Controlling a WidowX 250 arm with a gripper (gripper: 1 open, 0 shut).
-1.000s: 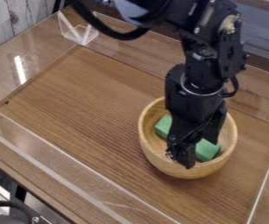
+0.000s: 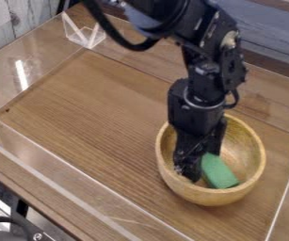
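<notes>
My black gripper (image 2: pixel 191 160) reaches down into an orange-tan bowl (image 2: pixel 242 193) at the lower right of the camera view, its fingers low inside the bowl on the left half. A green block (image 2: pixel 219 172) lies in the bowl just right of the fingertips. The gripper appears open; whether anything is between its fingers is hard to see, as the wrist partly hides the bowl's interior.
A wooden table (image 2: pixel 77 132) is clear to the left of the bowl. A clear plastic piece (image 2: pixel 87 30) sits at the back left near the edge. Pale rails border the table.
The gripper has shifted slightly to the left within the bowl. More of the green block shows to the right of the fingers, and it now points toward the front.
</notes>
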